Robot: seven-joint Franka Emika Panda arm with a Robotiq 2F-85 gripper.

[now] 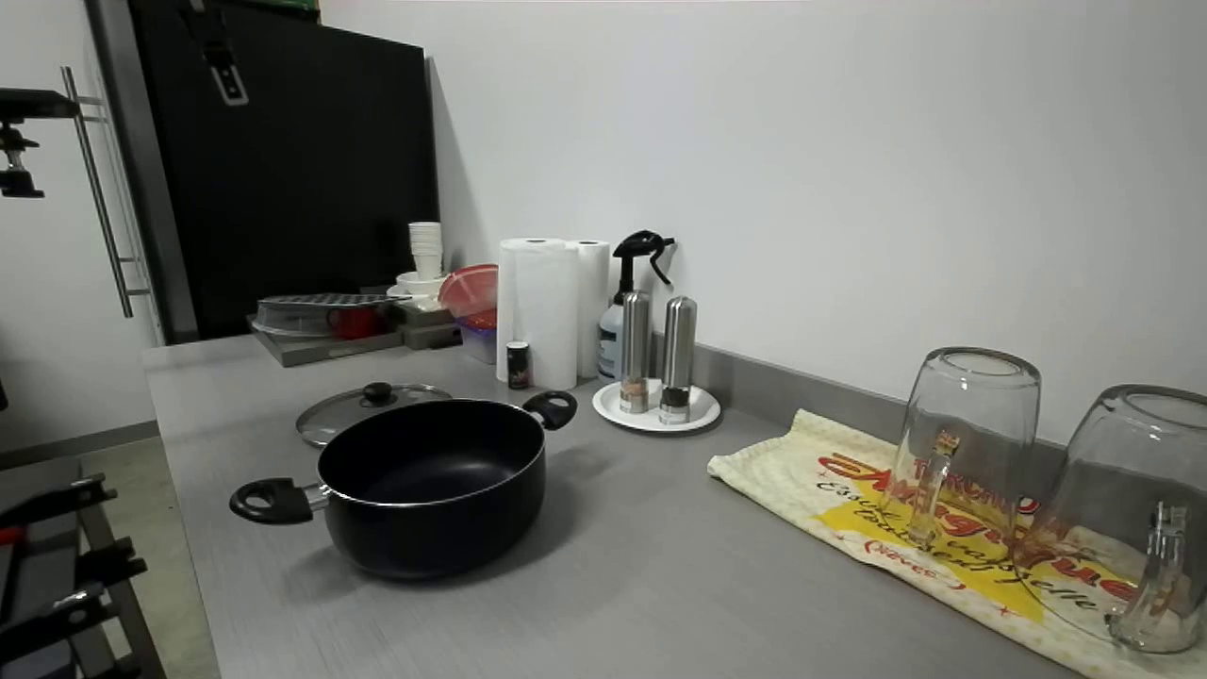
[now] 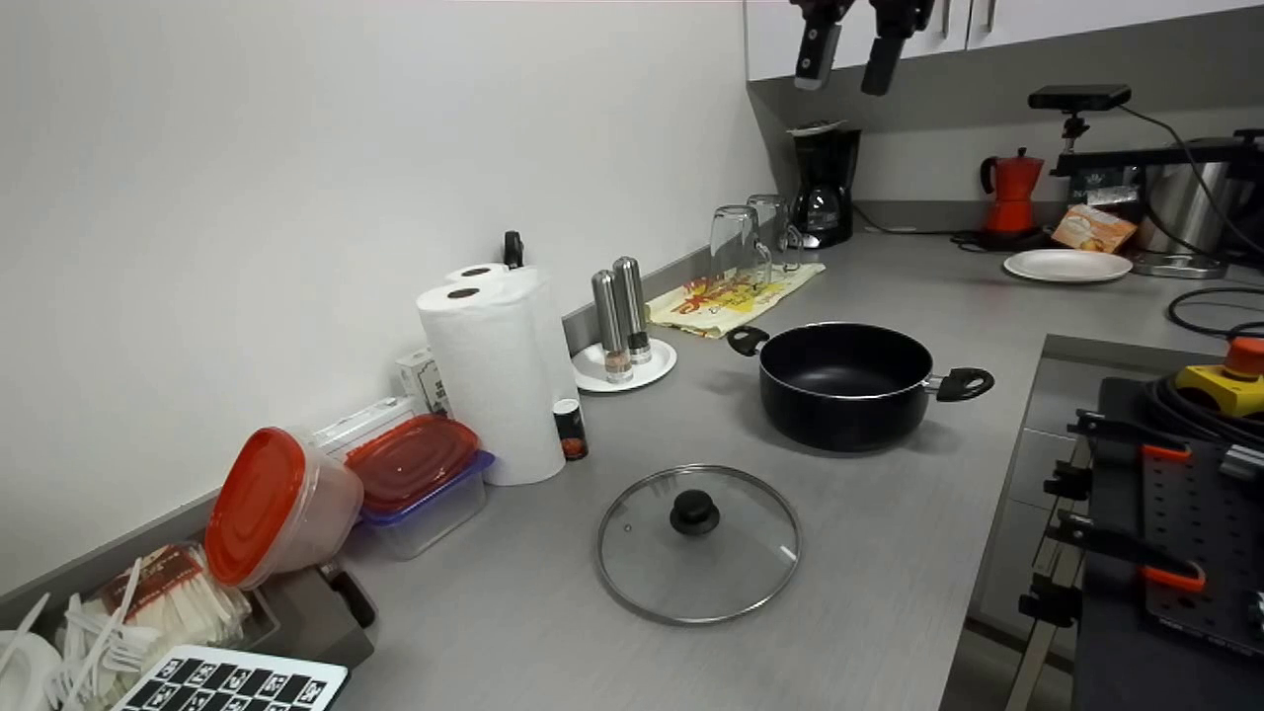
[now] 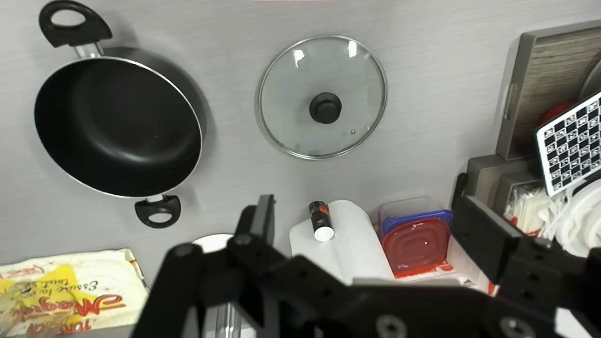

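Observation:
High above the counter, my gripper (image 2: 847, 85) hangs open, its two fingers well apart and nothing between them. In the wrist view the gripper spreads across the lower part of the picture. A black two-handled pot (image 1: 436, 487) stands uncovered on the counter, and its inside (image 3: 121, 129) looks empty. Its glass lid (image 2: 699, 569) with a black knob (image 3: 325, 108) lies flat on the counter, apart from the pot. No part of the gripper touches either one.
Paper towel rolls (image 2: 492, 367), a small dark shaker (image 2: 570, 429) and two mills on a white plate (image 2: 652, 366) stand along the wall. Upturned glass mugs (image 1: 962, 441) rest on a printed cloth (image 1: 792, 464). Plastic containers (image 2: 284, 504) are beyond the rolls. Bare counter surrounds the lid.

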